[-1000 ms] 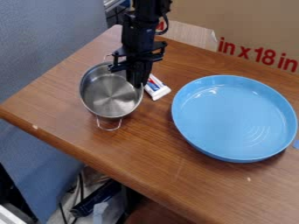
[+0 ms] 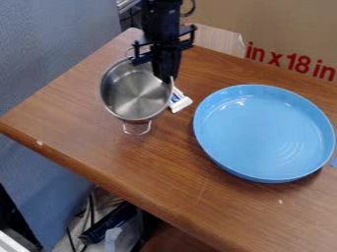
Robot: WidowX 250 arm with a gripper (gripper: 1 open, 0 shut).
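A steel pot (image 2: 132, 93) with wire handles is tilted in the left middle of the wooden table, its inside facing the camera. My black gripper (image 2: 165, 69) is at the pot's upper right rim; its fingers are shut on the rim. A white tube-like packet (image 2: 179, 100) lies just right of the pot, partly hidden. A large blue plate (image 2: 263, 132) lies on the right half of the table.
Bare tabletop (image 2: 145, 167) spreads in front of the pot and to its left. A cardboard box (image 2: 290, 39) stands at the back right. The table's left edge drops to clutter below.
The gripper has risen a little, and the whole pot has risen with it, shifting slightly to the right.
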